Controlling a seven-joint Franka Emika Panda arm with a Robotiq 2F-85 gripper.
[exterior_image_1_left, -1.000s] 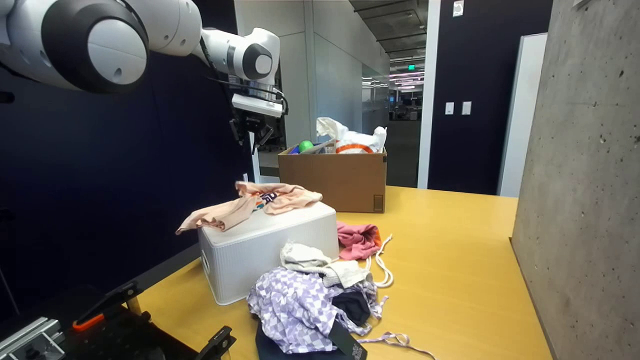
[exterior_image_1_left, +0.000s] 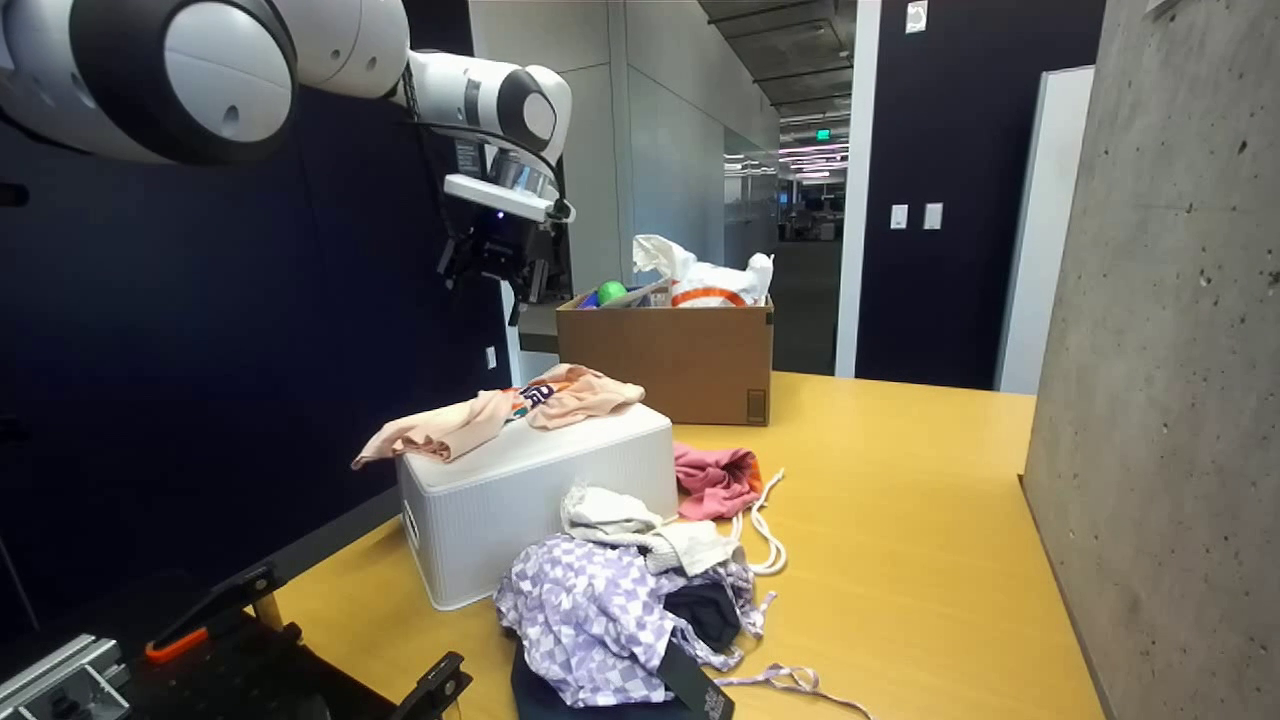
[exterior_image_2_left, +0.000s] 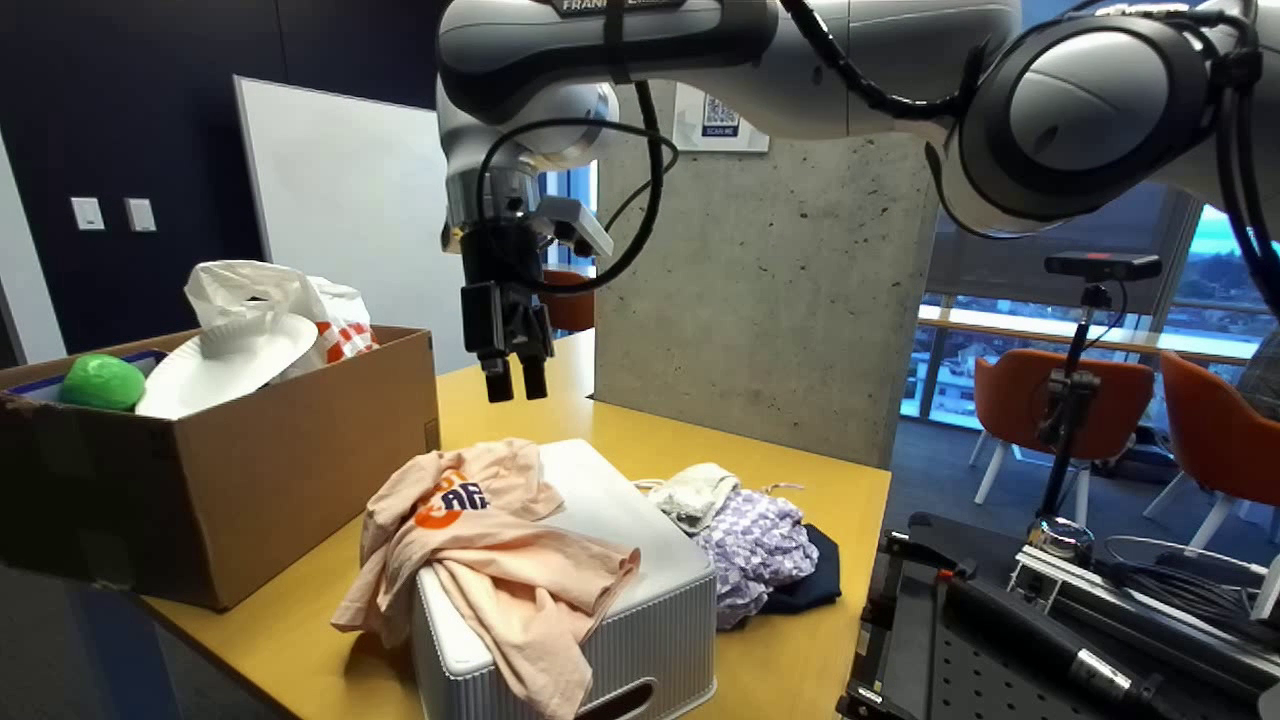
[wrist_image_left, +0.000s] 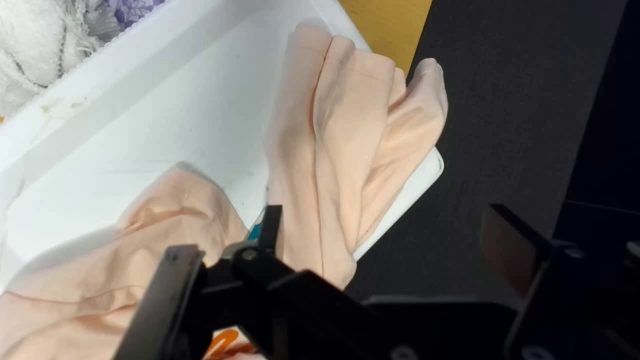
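A peach shirt (exterior_image_1_left: 474, 418) with a dark and orange print lies rumpled over the white ribbed box (exterior_image_1_left: 534, 523). In exterior view 2 part of the shirt (exterior_image_2_left: 516, 576) hangs down the box's near side. Above the box, clear of the cloth, is my gripper (exterior_image_2_left: 517, 382). The wrist view looks down on shirt folds (wrist_image_left: 336, 132) lying across the white top, with the gripper's fingers (wrist_image_left: 273, 231) spread wide. Nothing is held between them.
Behind the box stands a full cardboard box (exterior_image_1_left: 666, 360). A purple checked cloth (exterior_image_1_left: 582, 618), a whitish cloth (exterior_image_1_left: 612, 514) and a pink cloth (exterior_image_1_left: 717, 480) lie beside the white box. The table's right part (exterior_image_1_left: 912, 540) is bare up to the concrete wall.
My gripper has shifted slightly left and its fingers reach lower in exterior view 1. The shirt's raised rear fold has dropped out of sight there; the other cloths look unmoved.
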